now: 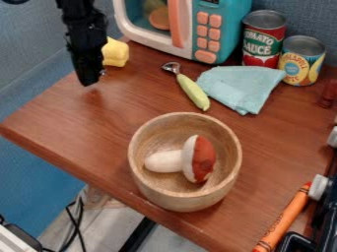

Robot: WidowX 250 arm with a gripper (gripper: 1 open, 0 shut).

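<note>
My black gripper (90, 71) hangs at the back left, over the table's left part, just left of a yellow block-like object (114, 52); whether its fingers are open or shut is unclear. A wooden bowl (183, 199) at the front centre holds a red-and-white toy mushroom (199, 157). A yellow-green scoop-like tool (194, 92) lies near the middle back.
A teal toy microwave (184, 25), a tomato sauce can (263, 39), another can (302, 61) and a folded cloth (238, 89) stand or lie at the back. An orange crayon (283, 224) lies front right. The left middle of the table (79, 123) is clear.
</note>
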